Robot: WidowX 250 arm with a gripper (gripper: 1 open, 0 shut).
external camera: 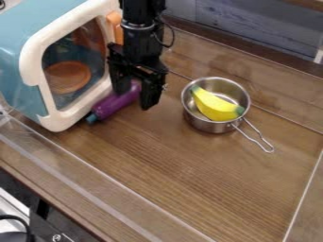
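The black gripper (134,87) is lowered beside the toy oven, right over a purple eggplant (113,106) that lies on the wooden counter along the oven's front. Its fingers partly hide the eggplant, and whether they are open or closed on it is unclear. A steel pan (197,115) stands to the right with a yellow banana (217,107) inside, its handle pointing toward the lower right.
The blue-and-white toy oven (28,47) with an orange bowl (66,77) behind its door fills the left side. Bare wood (183,189) spans the front and middle. A grey wall runs along the back.
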